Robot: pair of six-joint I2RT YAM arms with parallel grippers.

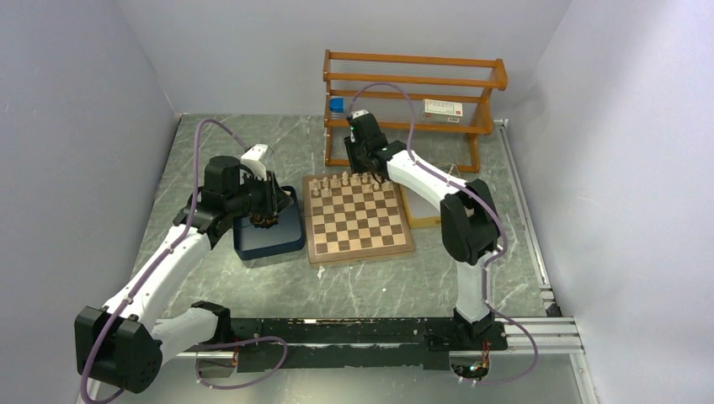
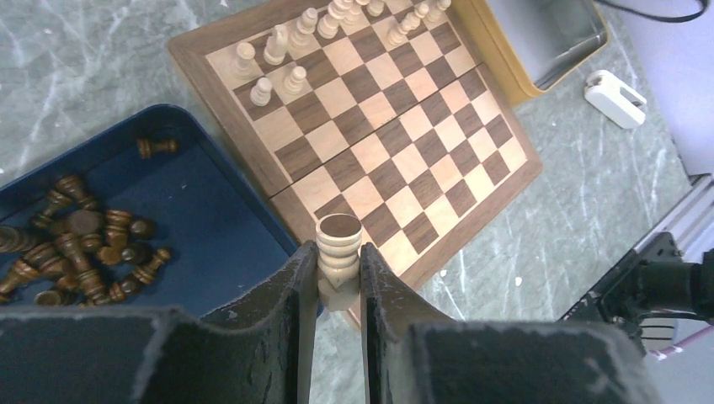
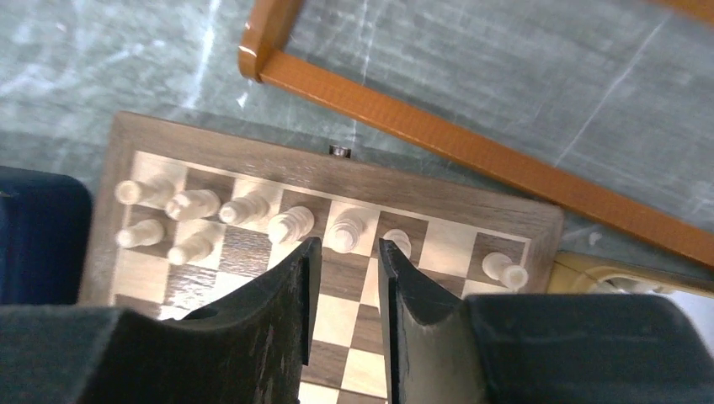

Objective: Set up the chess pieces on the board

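Note:
The chessboard (image 1: 358,219) lies mid-table with light pieces along its far edge and two light pawns (image 3: 190,248) in front of them at the left. My right gripper is over the far row, its fingers parted and nothing held between them. Below that gap a light piece (image 3: 345,234) stands on the board. My left gripper is shut on a light chess piece (image 2: 338,246), its dark round base facing up in the left wrist view. That gripper hangs above the dark blue tray (image 1: 269,250). Dark brown pieces (image 2: 80,265) lie jumbled in the tray.
A yellow-rimmed box (image 2: 497,42) adjoins the board's right side. Behind the board rises a wooden rack (image 1: 412,126), its lower bar (image 3: 421,133) close to the board's far edge. The table in front of the board is mostly clear.

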